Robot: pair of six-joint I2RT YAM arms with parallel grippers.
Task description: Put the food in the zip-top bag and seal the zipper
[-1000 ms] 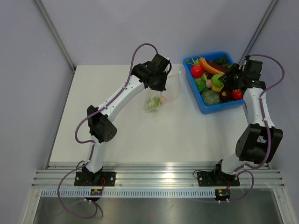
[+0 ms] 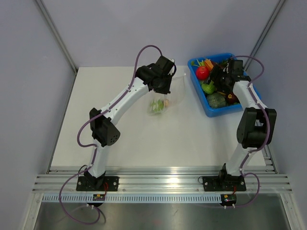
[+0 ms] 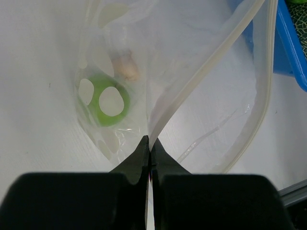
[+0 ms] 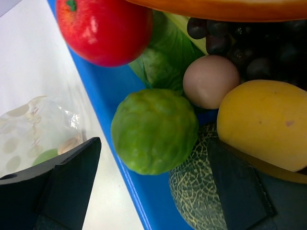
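Observation:
The clear zip top bag [image 3: 211, 72] lies on the white table with its mouth spread. Inside it rest a green item [image 3: 100, 98] and a smaller tan item [image 3: 125, 66]. My left gripper is shut on the bag's rim near the opening. Over the blue bin, my right gripper stands open, its fingers on either side of a bumpy green fruit [image 4: 153, 132]. A gap shows between the left finger and the fruit. In the top view, the right arm partly covers the bin's contents.
The blue bin [image 2: 210, 111] stands right of the bag. Close around the green fruit are a tomato [image 4: 103, 28], an egg [image 4: 211, 81], a yellow mango [image 4: 266, 122], a netted melon [image 4: 196, 191] and dark grapes [image 4: 261, 67]. The table's front [image 2: 168, 146] is clear.
My right gripper has moved left across the bin, toward its left wall. The green fruit has shifted left from beside the mango. The left arm and bag look unchanged.

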